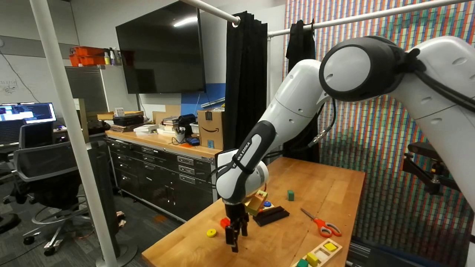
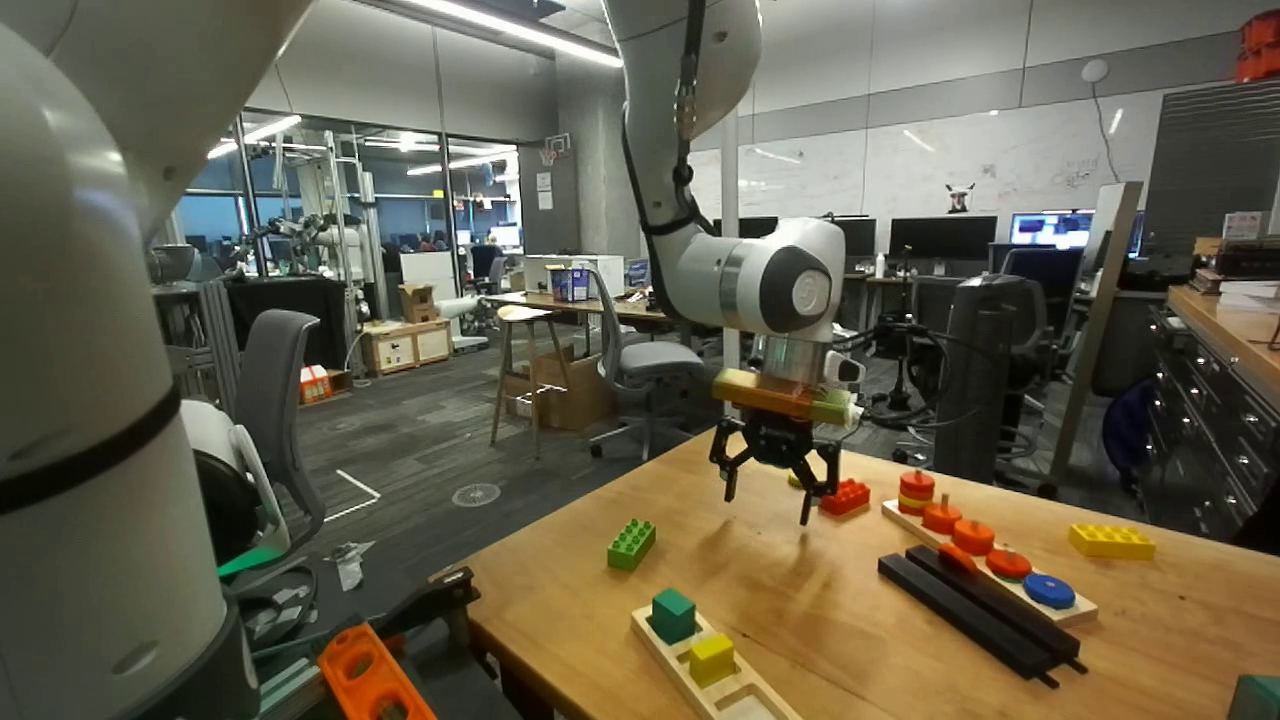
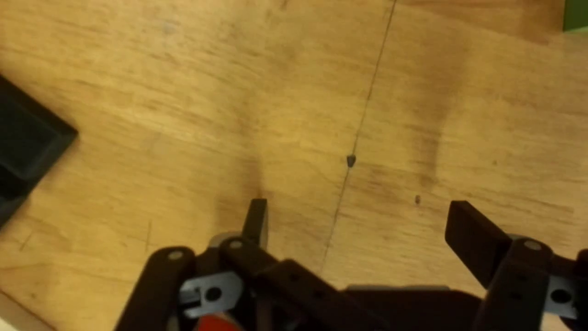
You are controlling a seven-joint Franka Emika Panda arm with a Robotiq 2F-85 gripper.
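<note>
My gripper (image 1: 239, 241) hangs above bare tabletop, fingers apart and nothing between them. In exterior view 2 the gripper (image 2: 768, 506) points down, left of a red brick (image 2: 846, 497). The wrist view shows only wood between the two fingers. A green brick (image 2: 631, 544) lies nearer the table's left edge. A yellow ring (image 1: 211, 233) rests on the table left of the gripper in exterior view 1, where the arm partly hides the red brick (image 1: 225, 222).
Behind two black bars (image 2: 978, 610) is a peg board with red discs (image 2: 973, 536) and a blue disc (image 2: 1048, 589). A yellow brick (image 2: 1111, 541) lies beyond. Scissors (image 1: 326, 227) and a wooden tray (image 1: 321, 254) with blocks occupy the right side in exterior view 1.
</note>
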